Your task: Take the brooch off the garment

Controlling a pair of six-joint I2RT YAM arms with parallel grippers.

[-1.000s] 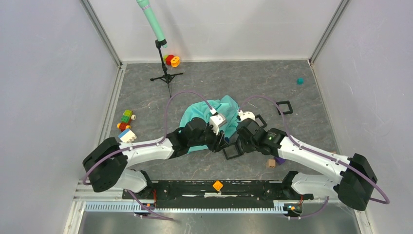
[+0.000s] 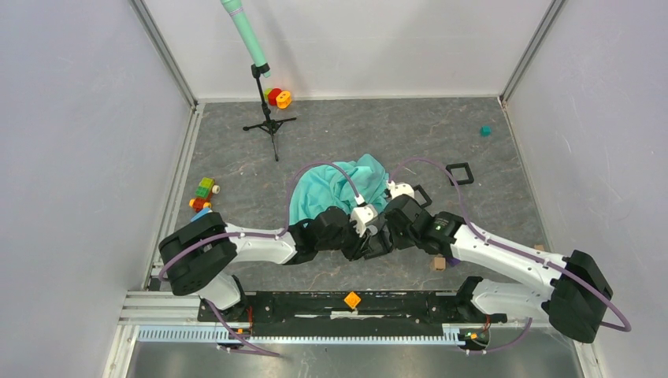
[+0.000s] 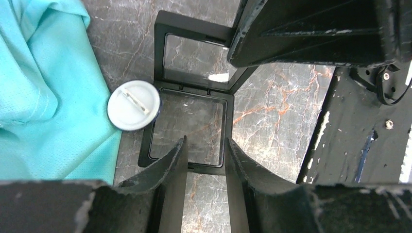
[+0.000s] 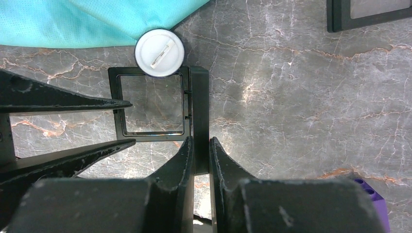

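Observation:
A white round brooch (image 3: 133,105) with a pin bar on its face lies at the edge of the turquoise garment (image 4: 82,22), beside an open black hinged frame case (image 4: 115,87). The left gripper is over the case; its fingertips stand apart in the left wrist view, and whether anything is between them is unclear. In the right wrist view my right gripper is shut on the case's upright lid. Both grippers crowd together at the garment's near right in the top view.
Another black frame (image 2: 459,174) lies to the right, a purple block (image 4: 371,196) at near right, toy bricks (image 2: 203,193) at left, and a tripod (image 2: 269,126) at the back. The back right floor is mostly clear.
My left arm has moved right and toward the front, over the case. The right arm has barely moved.

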